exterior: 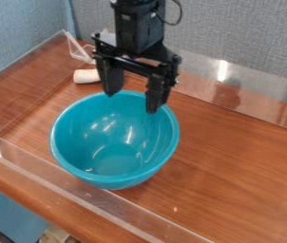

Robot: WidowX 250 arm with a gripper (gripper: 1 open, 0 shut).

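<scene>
My black gripper point(132, 89) hangs over the rear part of a large turquoise bowl point(114, 155), its two fingers spread wide and open, nothing visible between them. The bowl is empty as far as I can see and sits on a wooden tabletop near its front left edge.
A small pale cylindrical object point(86, 76) and a white strap-like item point(78, 51) lie behind the bowl at left. Textured grey walls rise at the back and left. The wooden surface point(229, 171) to the right is clear. A clear strip runs along the front edge.
</scene>
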